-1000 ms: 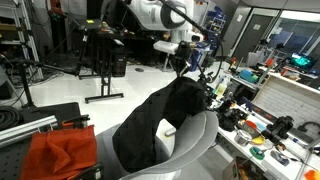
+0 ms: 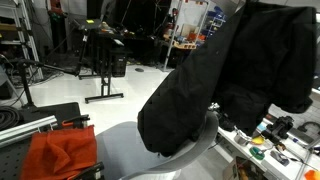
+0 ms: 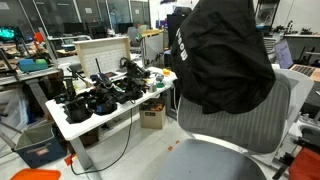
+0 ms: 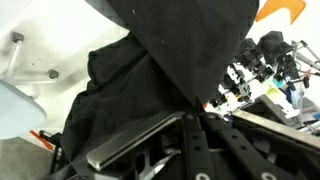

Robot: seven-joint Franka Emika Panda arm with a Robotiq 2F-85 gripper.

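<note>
A large black cloth [image 2: 225,75] hangs high over a pale grey chair [image 2: 185,160], its upper part running up toward the frame edge. Exterior view 2 has the black cloth [image 3: 222,60] in front of the chair's backrest [image 3: 245,125], with the seat [image 3: 210,162] bare below. My gripper shows only in the wrist view, shut on the cloth [image 4: 180,45], which narrows to a pinch at the fingertips and spreads out on both sides. Both exterior views leave the gripper out of sight, so the held edge is hidden there.
A red cloth [image 2: 62,153] lies at the lower left in exterior view 1. A white table [image 3: 95,122] with black items stands left of the chair, a cardboard box [image 3: 152,114] beside it. Floor [image 2: 85,88] behind the chair is open.
The black cloth has risen from the chair and come closer to exterior camera 1, now looking much larger. The white arm seen above it earlier is no longer visible.
</note>
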